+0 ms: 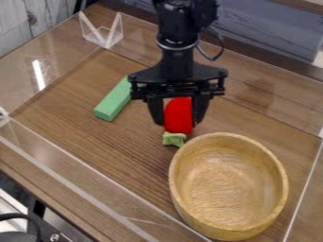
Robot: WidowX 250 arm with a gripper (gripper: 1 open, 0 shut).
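My black gripper (176,93) has its two fingers spread apart, hanging low over a red rounded object (179,114) with a small green part (175,139) at its lower end. The red object stands between and just below the fingers; whether they touch it cannot be told. A light green bar (112,99) lies to the left, and a large yellow bowl (228,214) sits at the lower right.
A clear plastic piece (100,27) lies at the top left. The brown table (76,151) is otherwise bare on the left and at the right behind the bowl. A dark cable curves at the bottom-left corner.
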